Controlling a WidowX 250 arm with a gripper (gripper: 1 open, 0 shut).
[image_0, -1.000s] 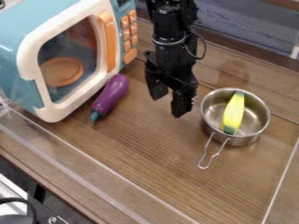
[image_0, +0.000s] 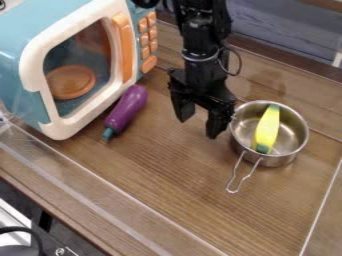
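My black gripper (image_0: 201, 118) hangs open over the wooden counter, between the toy microwave and a steel pot, with nothing seen between its fingers. A yellow squash-like toy (image_0: 267, 124) with a green tip lies in the steel pot (image_0: 293, 151), whose wire handle points toward the front. A purple eggplant toy (image_0: 127, 109) lies on the counter beside the microwave, left of my gripper.
The blue and white toy microwave (image_0: 30, 70) fills the upper left, a plate visible behind its window. The front middle of the counter (image_0: 160, 190) is clear. A dark gap with a cable lies at the lower left.
My gripper has shifted slightly to the right and down, closer to the pot's left rim. The toys and pot look unchanged.
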